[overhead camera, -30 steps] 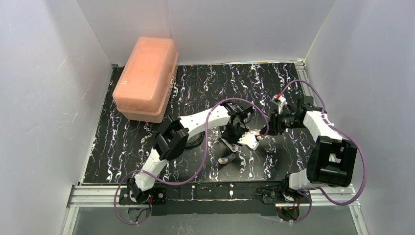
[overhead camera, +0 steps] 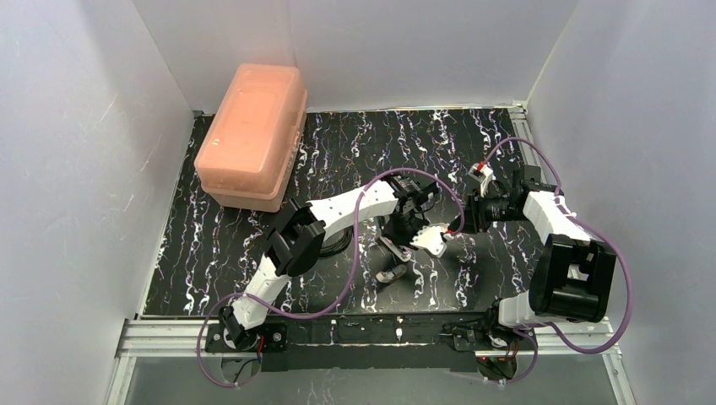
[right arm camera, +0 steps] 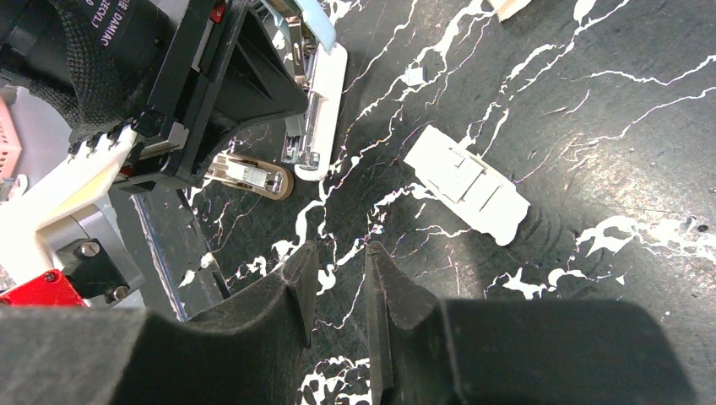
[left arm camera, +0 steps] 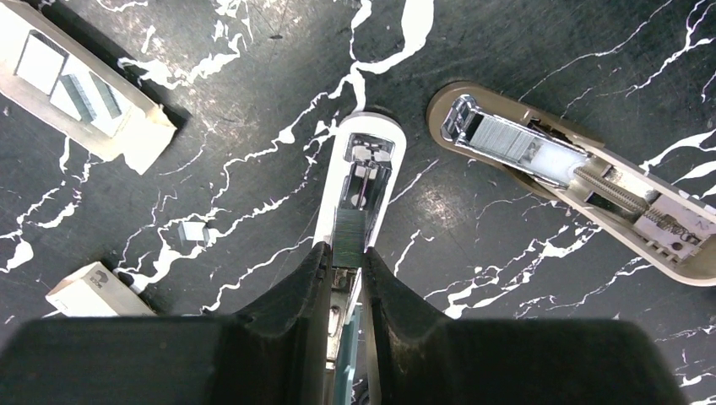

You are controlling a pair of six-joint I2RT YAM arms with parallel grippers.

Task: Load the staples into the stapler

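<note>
In the left wrist view a strip of staples (left arm camera: 349, 238) is pinched between the fingertips of my left gripper, directly over the open channel of the white stapler (left arm camera: 365, 173). Whether the strip touches the channel I cannot tell. In the right wrist view that white stapler (right arm camera: 328, 114) is partly covered by the left arm. A brown stapler (left arm camera: 583, 181) lies opened in front of it, with staples in its channel. My right gripper is part open over bare tabletop, with nothing between its fingers.
A white staple box (right arm camera: 467, 184) with a window lies on the black marbled table, seen also as a box (left arm camera: 80, 80) at upper left. Near it are a small scrap (left arm camera: 193, 234) and a smaller box (left arm camera: 97, 291). A large orange case (overhead camera: 253, 126) stands at the back left.
</note>
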